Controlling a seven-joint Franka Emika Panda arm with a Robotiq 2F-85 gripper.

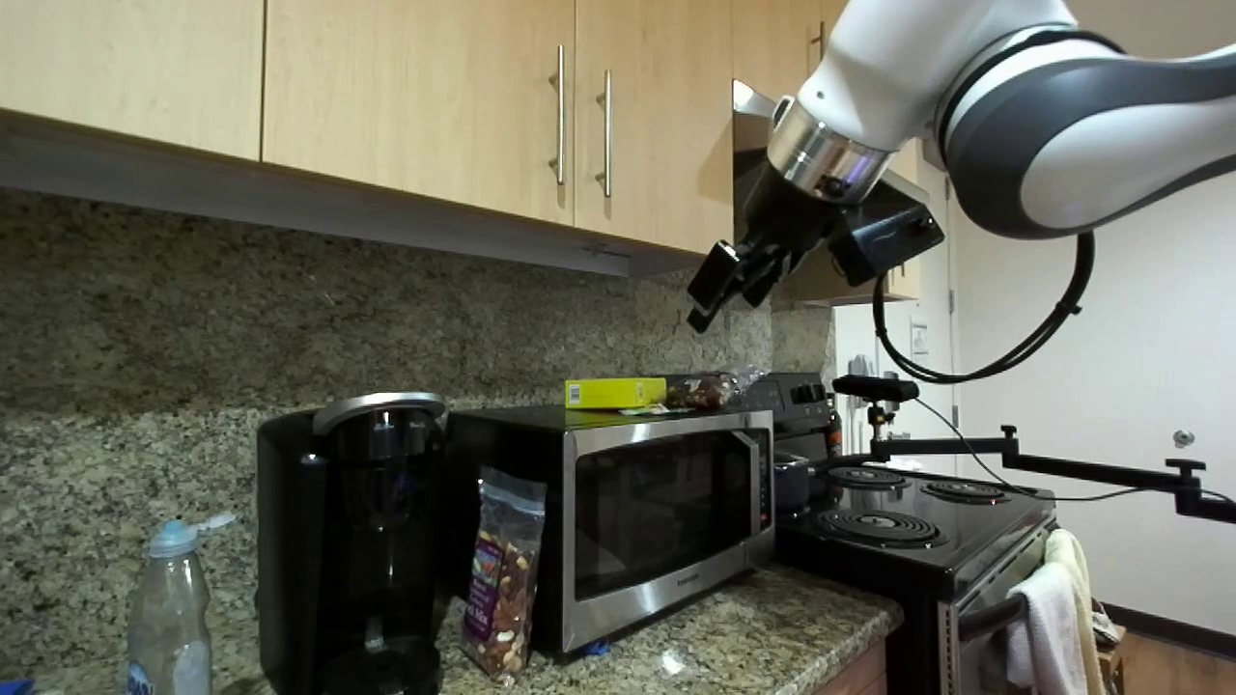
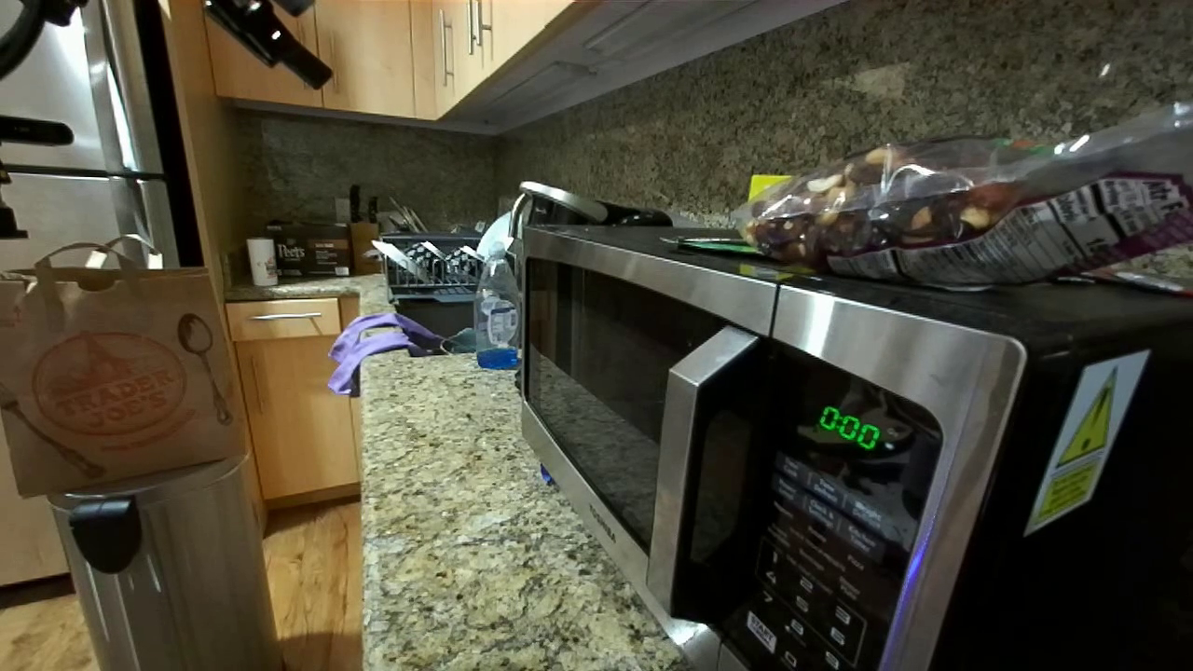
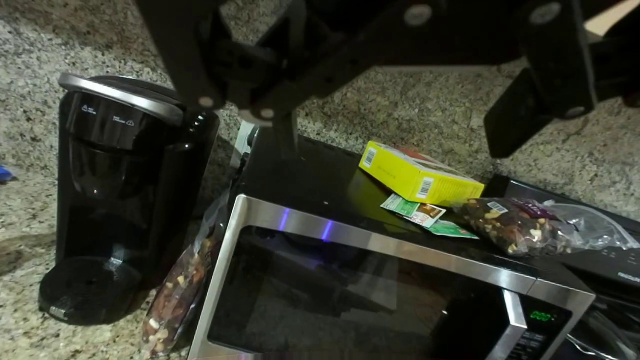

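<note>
High in the air, in front of the upper cabinets, my gripper (image 1: pixel 727 299) tilts down toward the left. Its two fingers stand wide apart in the wrist view, one finger (image 3: pixel 288 133) left and the other (image 3: pixel 517 114) right, with the backsplash, microwave top and yellow box seen between them. Below and apart from it is the microwave (image 1: pixel 666 510), door closed. On its top lie a yellow box (image 3: pixel 414 177), flat green packets (image 3: pixel 414 210) and a bag of nut mix (image 3: pixel 516 225). Another nut mix bag (image 1: pixel 505 579) leans upright between microwave and coffee maker (image 1: pixel 353 544).
A clear bottle (image 1: pixel 172 608) stands left of the coffee maker. The stove (image 1: pixel 881 527) is to the right, with a camera arm (image 1: pixel 1043 458) across it. Upper cabinets (image 1: pixel 429 104) overhang the counter. The counter (image 2: pixel 447 537) before the microwave is mostly bare.
</note>
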